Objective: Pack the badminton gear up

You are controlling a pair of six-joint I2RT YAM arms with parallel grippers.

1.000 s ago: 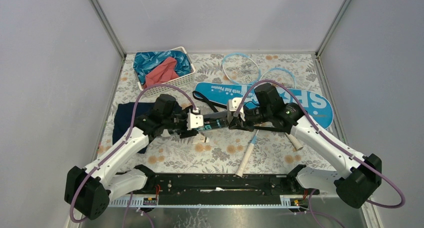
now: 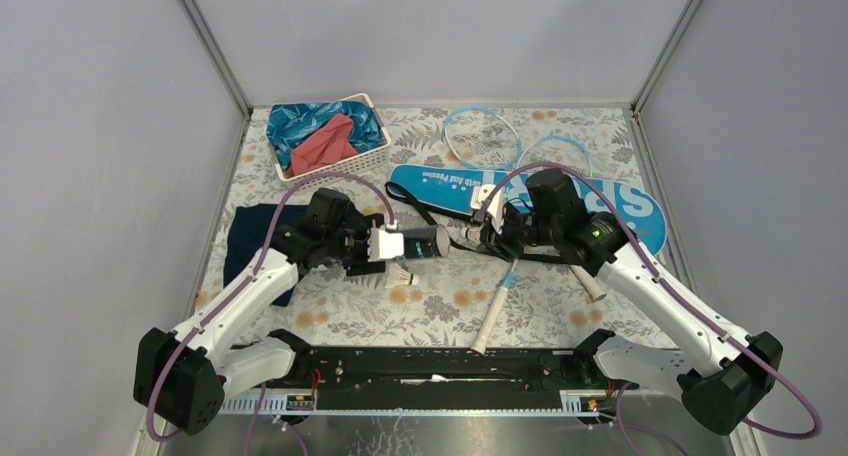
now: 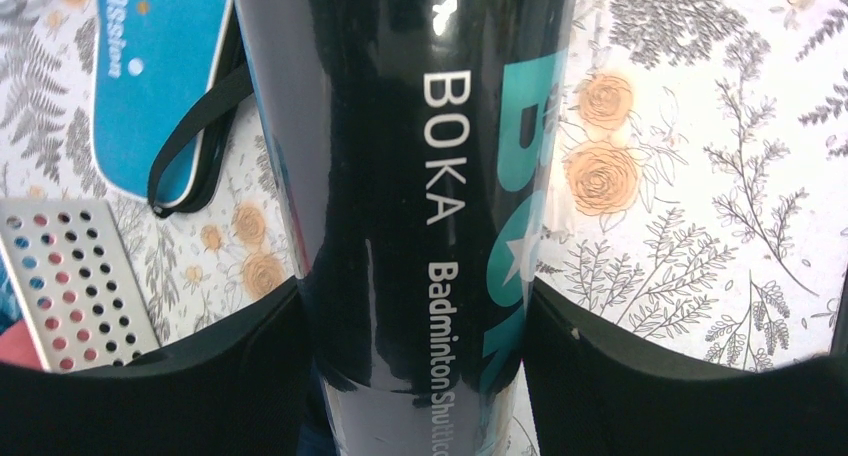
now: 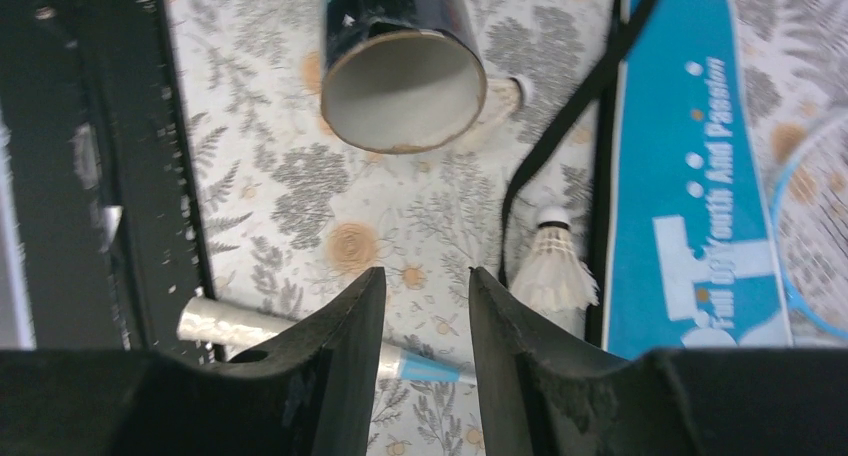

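Observation:
My left gripper is shut on a black BOKA shuttlecock tube [image 3: 400, 146], held sideways above the mat. The tube's round end [image 4: 400, 96] faces my right gripper, which is part open and empty, hanging apart from the tube. Below lie loose shuttlecocks [image 4: 553, 261], the blue racket bag [image 4: 690, 166] with its black strap [image 4: 560, 126], two rackets [image 2: 480, 116] at the back right, and handles [image 2: 490, 316] near the front.
A white basket [image 2: 345, 164] with blue plastic and red cloth stands at the back left. A dark cloth [image 2: 248, 241] lies under the left arm. The front middle of the mat is fairly clear.
My right gripper has drawn back to the right, away from the tube's end. The tube stays in my left gripper, with its end now uncovered.

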